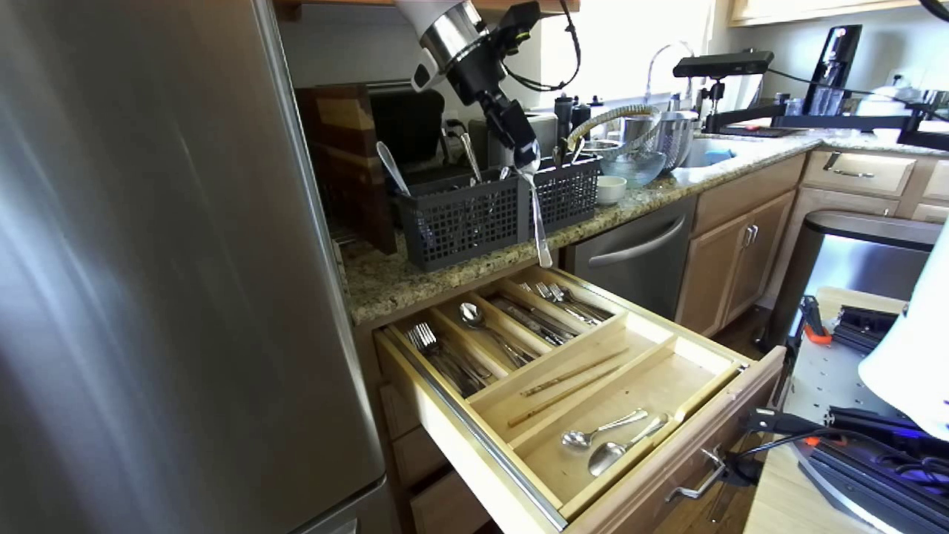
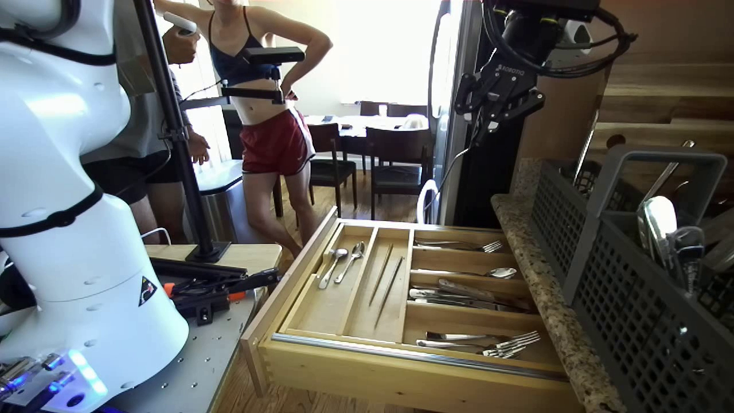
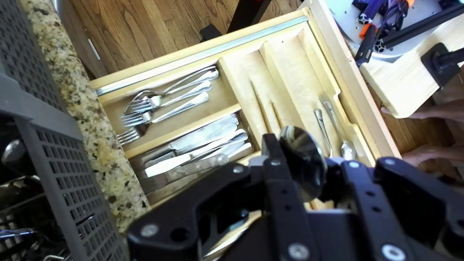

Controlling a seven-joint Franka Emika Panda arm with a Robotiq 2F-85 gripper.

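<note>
A metal spoon [image 1: 539, 222] hangs from my gripper [image 1: 526, 162], its handle pointing down over the back edge of the open drawer. In the wrist view the spoon's dark, shiny bowl [image 3: 305, 160] sits between the fingers, which are shut on it. Below lies the wooden drawer [image 1: 463, 436] with its dividers. One back compartment has a spoon [image 2: 502, 273]; forks [image 2: 512, 344] and knives [image 2: 447, 296] lie in others beside it. Two small spoons [image 1: 607, 457] rest in the front compartment.
A grey cutlery basket [image 1: 463, 222] stands on the granite counter [image 1: 391, 285] right behind the drawer, close to the gripper. A pair of chopsticks [image 1: 569, 378] lies in the middle compartment. The steel fridge [image 1: 178, 267] borders the drawer on one side.
</note>
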